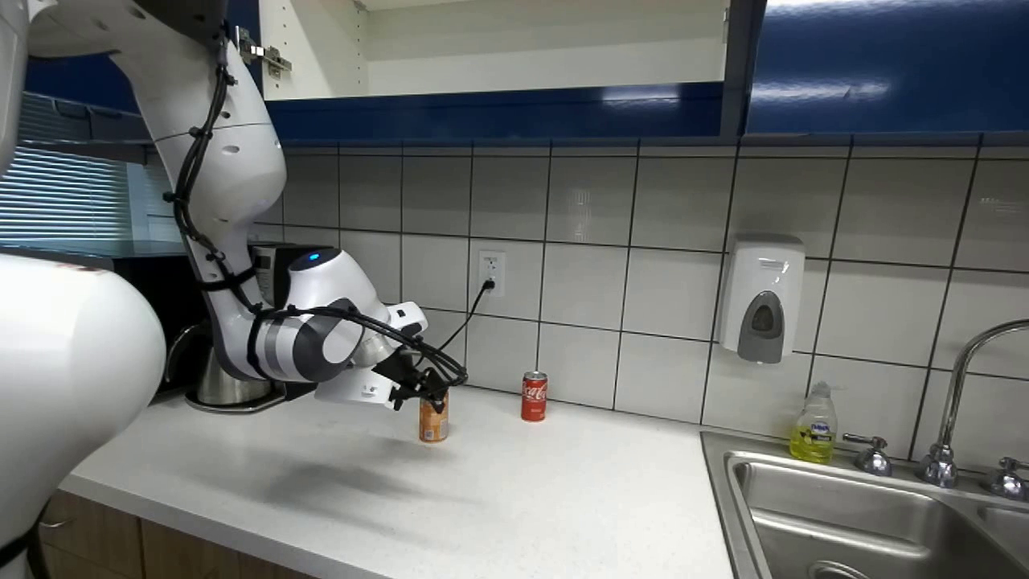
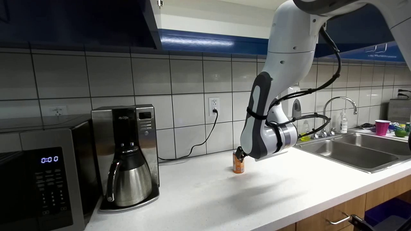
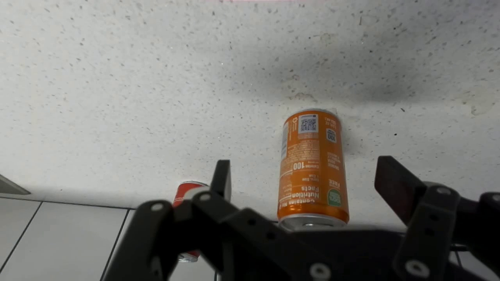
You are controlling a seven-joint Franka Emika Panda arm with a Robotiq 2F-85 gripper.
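Note:
An orange can [image 3: 311, 164] stands upright on the white counter, its printed label facing the wrist camera. My gripper is open around the upper part of that can as the wrist view sees it, with a clear gap on either side. In exterior view 1 the gripper overlaps the top of the orange can [image 1: 433, 425], so how far down its fingers reach is hard to tell. A red can [image 1: 533, 396] stands upright farther right, close to the tiled wall. In the wrist view the left finger partly covers the red can [image 3: 184, 192].
The coffee maker [image 2: 125, 154] with its steel carafe and the microwave [image 2: 46, 169] stand left in exterior view 2. A sink [image 1: 733, 511] and a dish soap bottle [image 1: 815, 425] are to the right. Overhead, the cabinet [image 1: 540, 58] is open. Bare counter [image 1: 579, 502] lies in front.

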